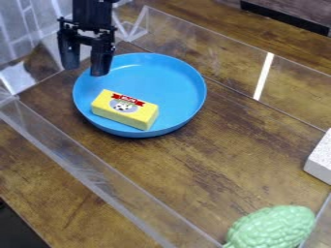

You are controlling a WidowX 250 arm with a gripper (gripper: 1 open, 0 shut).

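Note:
A black gripper [85,56] hangs at the upper left, its two fingers spread apart over the back-left rim of a blue plate [168,87], with no object visible between them. A yellow box [126,110] with a red label and a small printed figure lies in the front-left part of the plate.
A green lumpy toy [269,229] lies at the bottom right and a white block [316,153] at the right edge. Clear plastic walls border the wooden surface [220,165], which is bare to the right of and below the plate.

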